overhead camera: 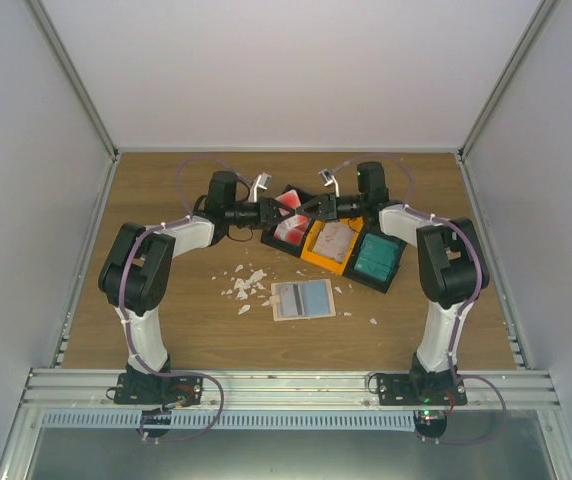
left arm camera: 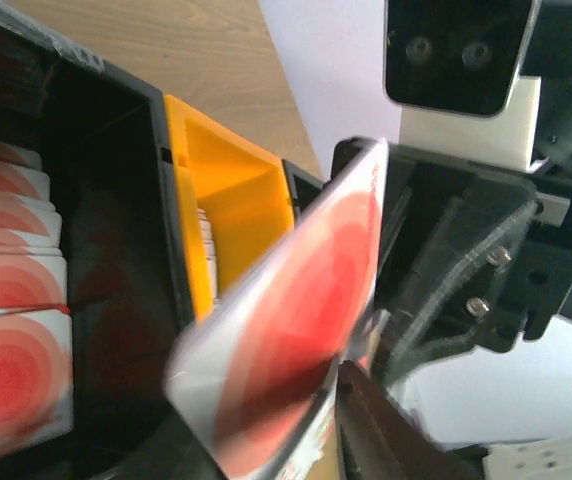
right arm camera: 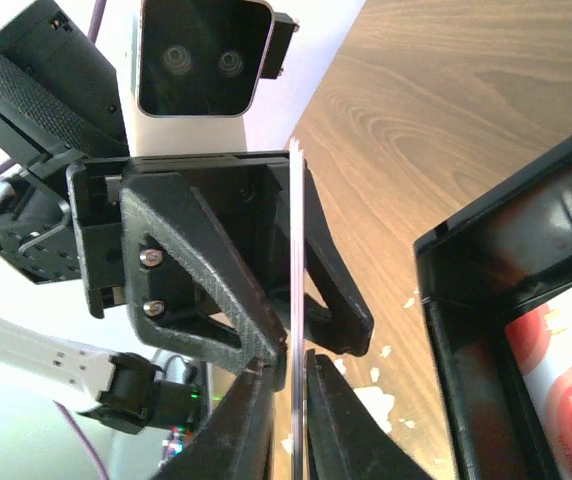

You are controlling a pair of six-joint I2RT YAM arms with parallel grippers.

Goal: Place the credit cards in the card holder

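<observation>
A white card with red rings point(left arm camera: 296, 310) is up off the organiser, between the two grippers in the top view. Blurred and tilted in the left wrist view, its lower end lies among the fingers of my left gripper point(overhead camera: 291, 211); their grip on it is unclear. The right wrist view shows the same card point(right arm camera: 298, 250) edge-on, reaching between the fingers of my right gripper point(overhead camera: 302, 210), with a slim gap on one side. On the table in front lies the open card holder point(overhead camera: 316, 298), with grey and blue panels.
Below the grippers is the organiser: a black compartment point(right arm camera: 496, 395) with several red-ringed cards point(left arm camera: 14, 370), an orange one point(left arm camera: 231, 190) and a black one with teal cards point(overhead camera: 375, 257). White scraps point(overhead camera: 249, 281) litter the table left of the holder.
</observation>
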